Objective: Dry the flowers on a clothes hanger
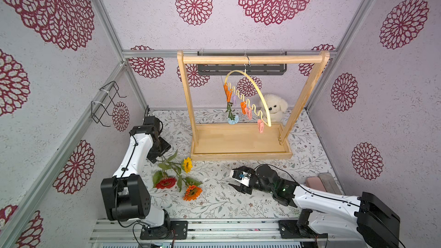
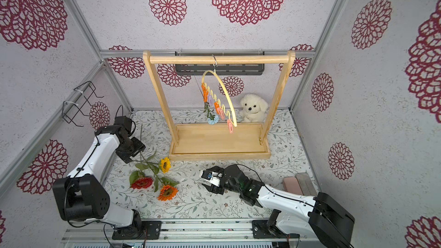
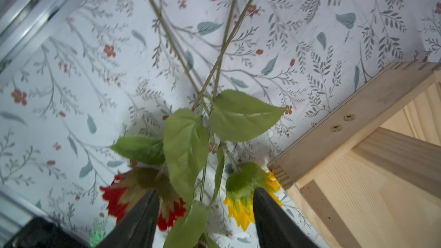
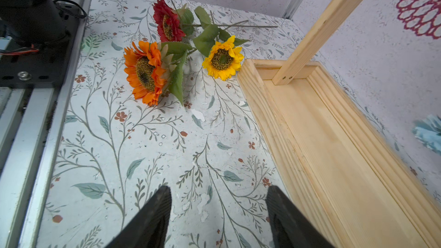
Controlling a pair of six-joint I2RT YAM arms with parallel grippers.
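Note:
A yellow hanger (image 1: 257, 91) with orange, pink and purple clips hangs from the wooden rack (image 1: 209, 59); a blue flower (image 1: 233, 118) dangles from it. Red (image 4: 167, 23), orange (image 4: 144, 71) and yellow (image 4: 221, 58) flowers lie on the table left of the rack's base. My left gripper points down over their stems and leaves, open, apparently holding nothing. My right gripper is low over bare table in front of the base, open and empty.
The wooden tray base (image 2: 216, 140) is empty. A white plush dog (image 2: 252, 108) sits behind it. Pinkish blocks (image 2: 291, 184) lie at the right front. The middle front table is clear.

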